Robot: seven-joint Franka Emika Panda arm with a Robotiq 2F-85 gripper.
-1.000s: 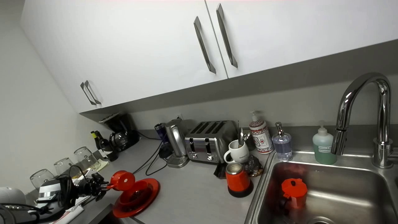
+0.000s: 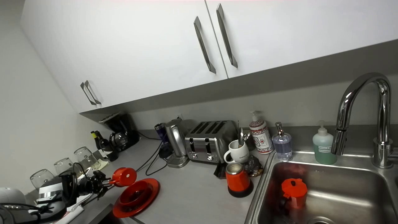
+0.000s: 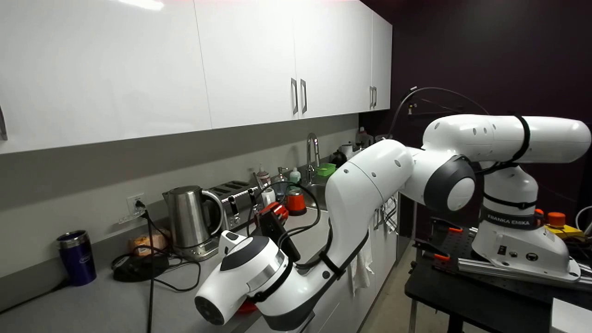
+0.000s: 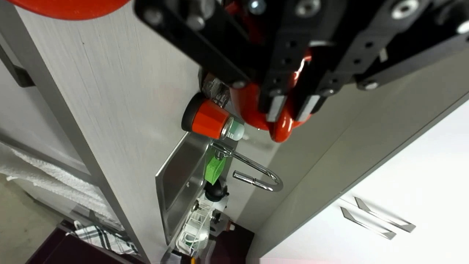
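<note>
My gripper (image 2: 107, 183), at the lower left in exterior view 1, is shut on the handle of a red cup (image 2: 122, 177). The cup is tipped on its side above a red bowl (image 2: 131, 196), which rests on a red plate (image 2: 153, 190). In the wrist view, the handle's rounded end pokes out between the finger pads, and the cup's red body (image 4: 247, 103) shows behind the fingers. The cup's inside is hidden. From exterior view 2, my arm covers most of the bowl and plate.
A kettle (image 2: 177, 140), a toaster (image 2: 207, 143) and a red-and-black canister (image 2: 238, 181) stand along the counter. Glasses (image 2: 64, 164) line the left wall. The sink (image 2: 343, 179) holds a red moka pot (image 2: 296, 194). Counter between plate and canister is clear.
In exterior view 1, the gripper and red cup have risen slightly. The cup has turned a little, so more of its underside shows. Bowl and plate have not moved.
</note>
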